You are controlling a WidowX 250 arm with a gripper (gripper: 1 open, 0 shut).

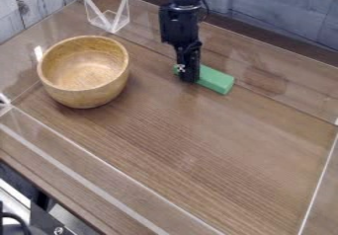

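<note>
A flat green block (212, 80) lies on the wooden table, angled toward the right. My black gripper (185, 67) reaches down from the top centre over the block's upper-left end, its tip touching or very close to it; the fingers look shut, though whether anything is between them is hard to see.
A tan round bowl (83, 72) sits on the left. A clear plastic V-shaped piece (106, 12) stands at the upper left. The table (199, 160) is clear in the front and on the right.
</note>
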